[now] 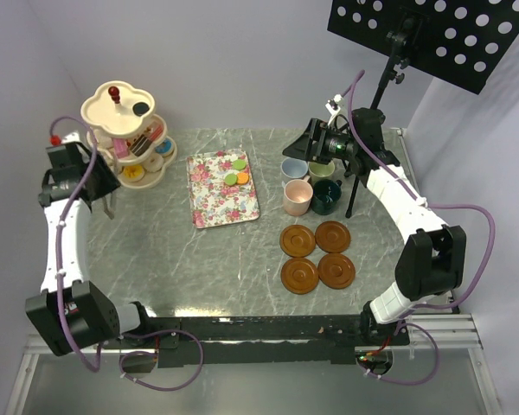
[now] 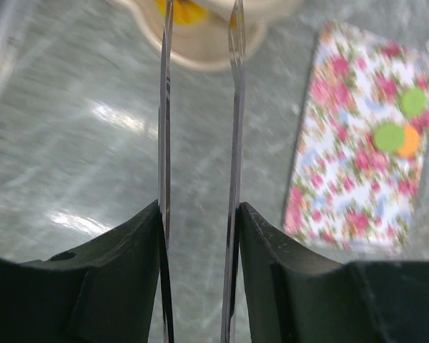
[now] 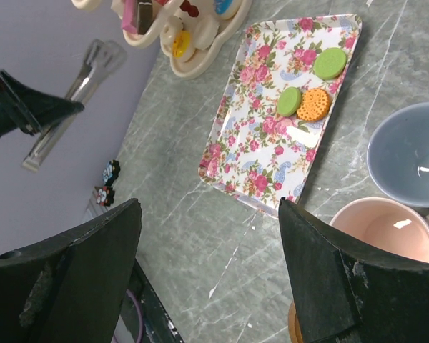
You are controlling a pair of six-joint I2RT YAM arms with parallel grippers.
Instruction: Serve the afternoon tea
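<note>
My left gripper (image 1: pixel 104 186) is at the left beside the three-tier stand (image 1: pixel 121 112), shut on metal tongs, whose long arms run up the middle of the left wrist view over the stand's lower tier. A floral tray (image 1: pixel 223 203) holds green and orange round biscuits (image 3: pixel 314 105). My right gripper (image 1: pixel 310 143) hangs part open above the cups, its fingers apart with nothing held between them. Pink (image 1: pixel 297 199), blue (image 3: pixel 407 153), light green and dark teal cups stand under it.
Four brown saucers (image 1: pixel 299 275) lie at the front right. A black perforated stand (image 1: pixel 415 35) rises behind the right arm. The counter between the stand, tray and front edge is clear.
</note>
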